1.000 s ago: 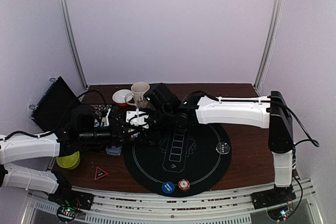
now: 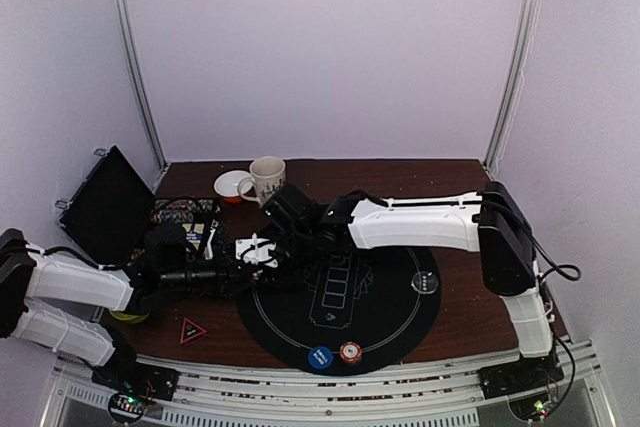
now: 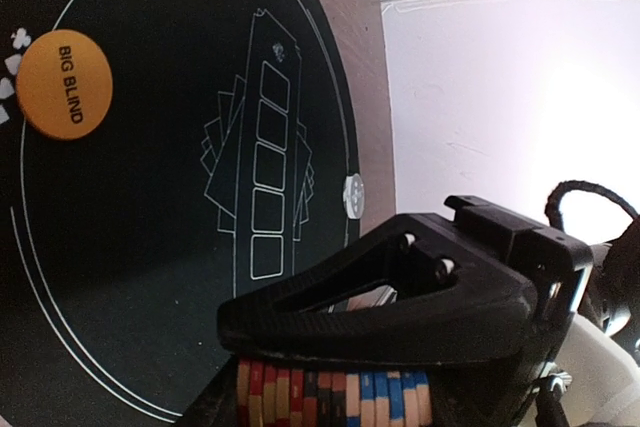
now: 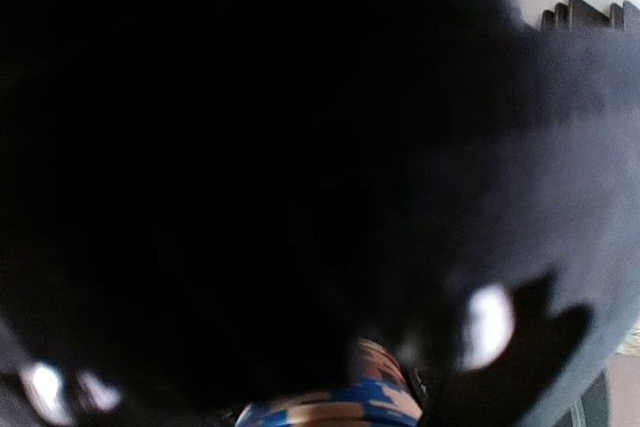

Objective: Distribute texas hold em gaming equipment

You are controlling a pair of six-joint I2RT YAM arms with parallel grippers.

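Note:
A row of red, black and blue-edged poker chips [image 3: 333,399] shows at the bottom of the left wrist view. My left gripper [image 2: 232,277] is shut on this row, its own fingers mostly out of sight. Against the same chips lies a black finger [image 3: 380,322] of my right gripper [image 2: 262,255]; it appears shut on them as well. Only a bit of chip edge shows low in the right wrist view, the rest being blocked by a dark shape. Underneath is the black poker mat [image 2: 400,322], with an orange BIG BLIND disc [image 3: 64,84] on it.
A blue disc [image 2: 320,357] and a red chip [image 2: 350,352] lie at the mat's front edge, a clear disc [image 2: 425,282] at its right. Behind stand a mug [image 2: 268,175] and a white dish [image 2: 232,184]. An open black case [image 2: 108,209] and a red triangle [image 2: 192,330] are leftward.
The right arm has shifted left, its elbow most of all. My left arm has come a little forward and now covers most of the yellow bowl and the pale item beside the mat.

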